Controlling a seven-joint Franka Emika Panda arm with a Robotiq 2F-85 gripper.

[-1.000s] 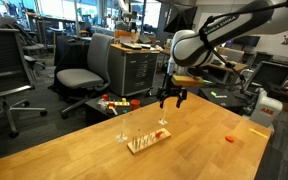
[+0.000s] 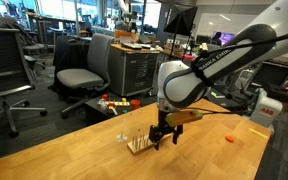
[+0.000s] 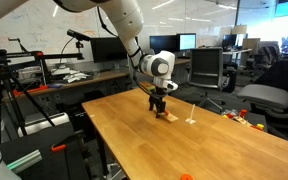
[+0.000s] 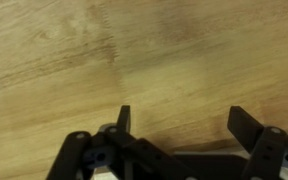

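Observation:
My gripper (image 2: pixel 164 136) is low over the wooden table, at the right end of a small wooden rack (image 2: pixel 139 145) with several upright pegs. In the wrist view the gripper has its fingers well apart, with only bare wood showing between the tips. At the bottom edge of that view, the gripper body partly covers something I cannot identify. Exterior view 2 shows the gripper (image 3: pixel 156 107) near the tabletop, partly hiding the rack. I cannot tell whether it touches the rack.
A slim white stand (image 3: pixel 191 114) is upright beside the rack. A small red piece (image 2: pixel 229 139) lies off to the right. Past the table's far edge are a red mug (image 2: pixel 135 104) and office chairs (image 2: pixel 82 80). Much of the table's left side is bare.
The arm has come down and toward the camera, from above the table behind the rack to the rack's right end. The gripper now hides that end and the red piece there.

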